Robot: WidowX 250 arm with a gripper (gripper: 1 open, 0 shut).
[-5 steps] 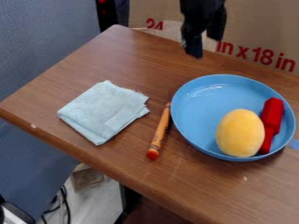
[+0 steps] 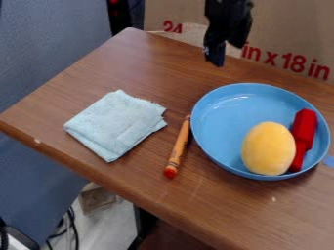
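Note:
My black gripper (image 2: 225, 44) hangs at the top of the camera view, above the back of the table and in front of the cardboard; whether it is open or shut is hard to tell. Below it on the right, a blue plate (image 2: 229, 127) holds a yellow oval object (image 2: 268, 149) and a red object (image 2: 303, 132). An orange crayon-like stick (image 2: 179, 146) with a red end lies left of the plate. A folded light blue cloth (image 2: 113, 124) lies on the left of the table.
The wooden table (image 2: 131, 68) has clear space at the back left and centre. A cardboard box (image 2: 287, 34) with red print stands behind it. A grey-blue surface fills the left side, with cables at the lower left.
My gripper has moved slightly and shifted in pose over the last second. The objects on the table have not moved.

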